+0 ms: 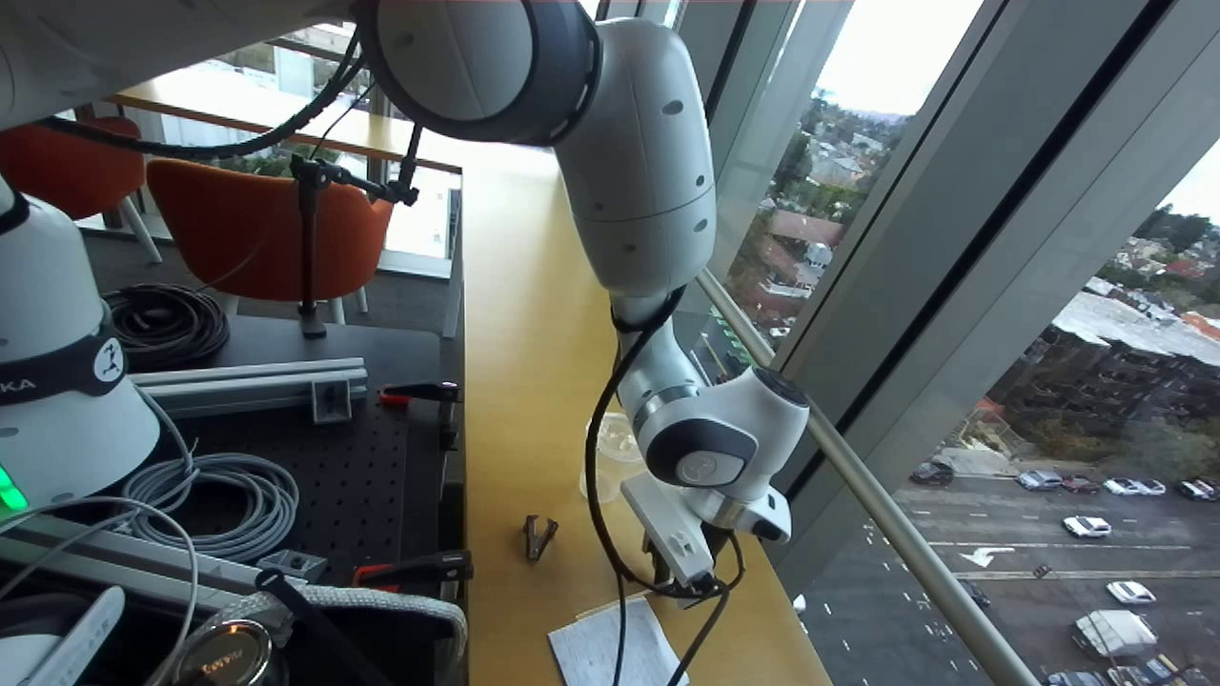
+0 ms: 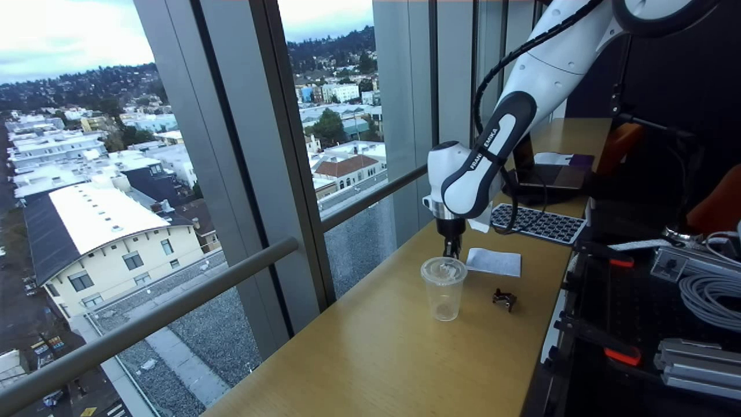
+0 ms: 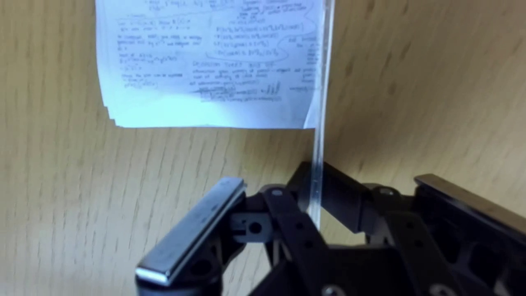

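In the wrist view a thin clear straw (image 3: 321, 84) runs upright through the picture, its lower part between the black fingertips. My gripper is shut on it, close above the wooden table. Past the gripper, the straw crosses the right edge of a sheet of handwritten paper (image 3: 212, 98). In exterior view 2 my gripper (image 2: 452, 247) points down right behind a clear lidded plastic cup (image 2: 444, 295), which stands upright. The straw cannot be clearly made out there.
A small dark clip-like object (image 2: 504, 299) lies beside the cup, on the side away from the window. A black-and-white gridded board (image 2: 538, 223) sits farther back. A metal rail (image 2: 173, 299) runs along the window. The table's near part is clear.
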